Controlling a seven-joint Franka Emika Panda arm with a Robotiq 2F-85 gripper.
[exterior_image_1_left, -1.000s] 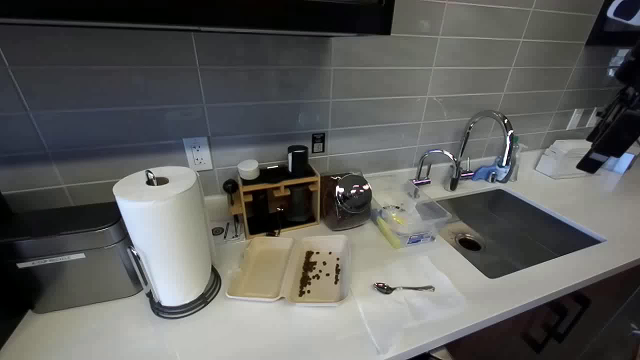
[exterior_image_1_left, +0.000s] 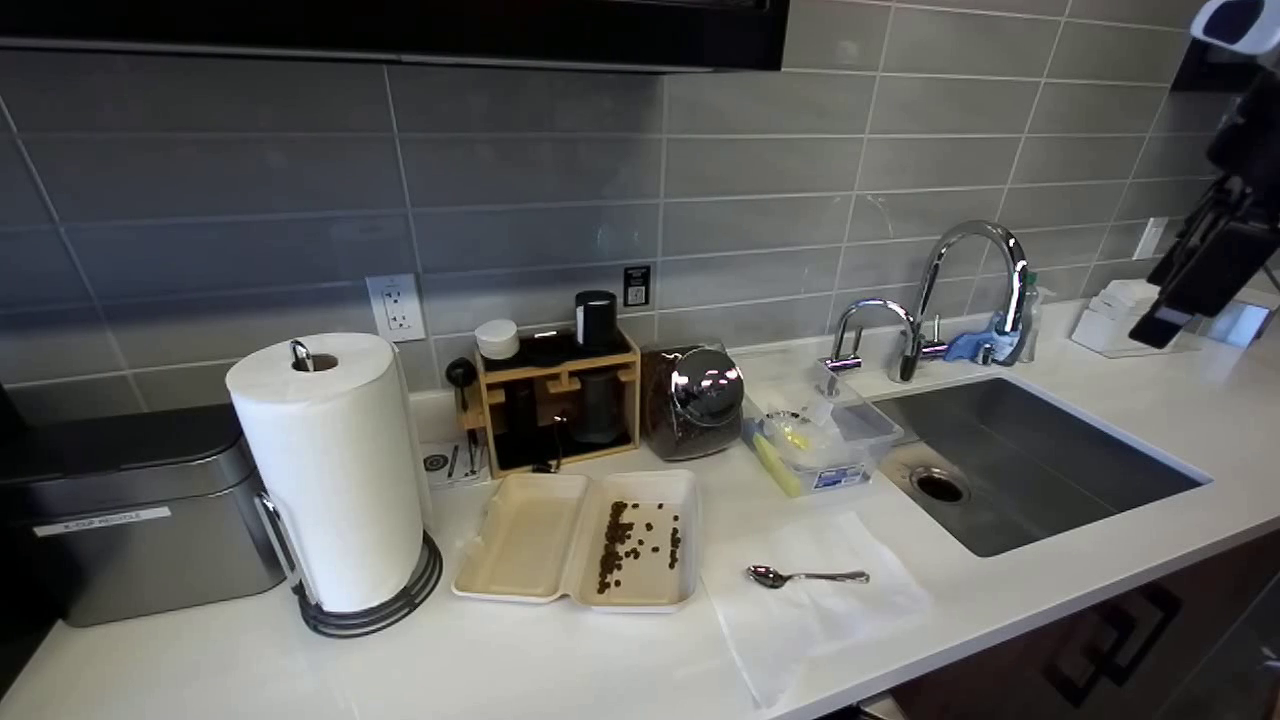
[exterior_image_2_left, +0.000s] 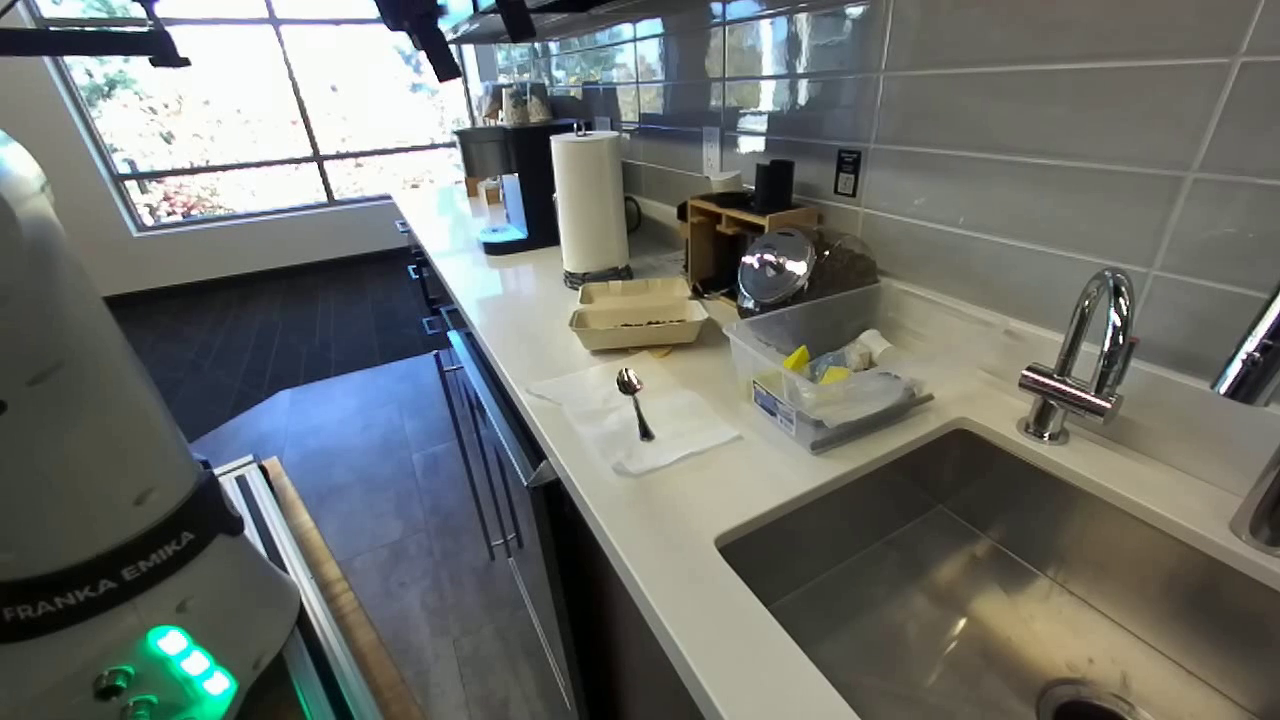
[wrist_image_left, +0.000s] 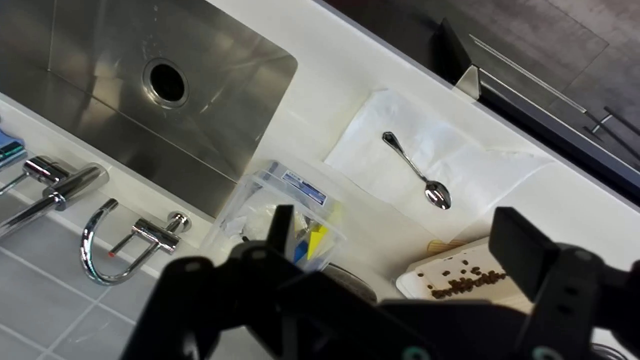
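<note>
My gripper hangs high above the counter, its two black fingers (wrist_image_left: 523, 252) wide apart and nothing between them. In exterior view 1 it shows only at the right edge, over the far side of the sink. A metal spoon (exterior_image_1_left: 806, 577) lies on a white paper sheet (exterior_image_1_left: 768, 648), well away from the gripper. Left of the sheet, an open takeout box (exterior_image_1_left: 519, 540) holds scattered brown beans (exterior_image_1_left: 614, 546) in its right half. A clear plastic bin (exterior_image_1_left: 840, 454) with wrapped and yellow items stands beside the sink.
The sink (exterior_image_1_left: 1020, 474) and chrome faucet (exterior_image_1_left: 1014, 258) lie on the right. A paper towel roll (exterior_image_1_left: 330, 480), wooden organizer (exterior_image_1_left: 558, 408) and glass jar (exterior_image_1_left: 693, 402) stand around the box. Bare counter runs along the front edge.
The gripper has shifted slightly left in exterior view 1. The spoon, box, beans and bin are where they were.
</note>
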